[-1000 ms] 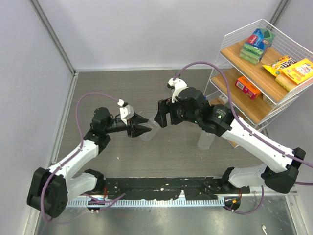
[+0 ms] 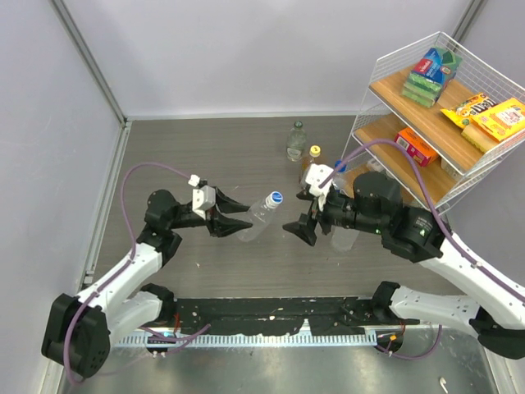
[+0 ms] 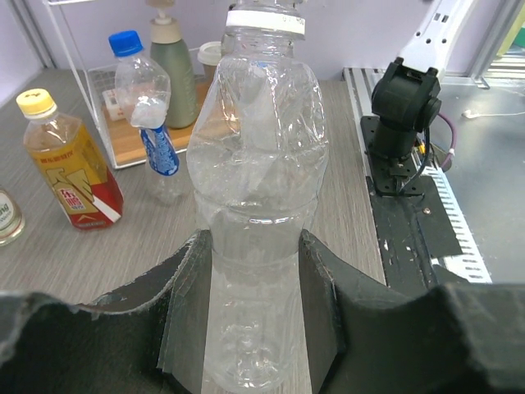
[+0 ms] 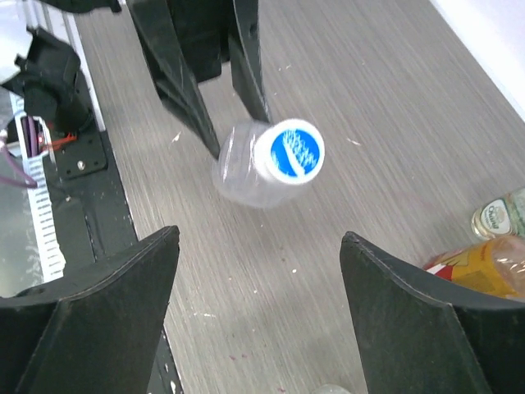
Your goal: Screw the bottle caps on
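My left gripper is shut on a clear plastic bottle, held tilted, with a white and blue cap on its top. My right gripper stands open just right of that cap, apart from it, nothing between its fingers. Behind it stand a tea bottle with a yellow cap, a clear bottle with a blue cap and a glass bottle.
A wire shelf rack with wooden boards and packets fills the right side. The grey table is clear at the back left. A black strip runs along the front edge.
The right gripper has drawn away to the right from the bottle top and turned, uncovering the cap. The left gripper with the bottle has shifted slightly left and down in the top view.
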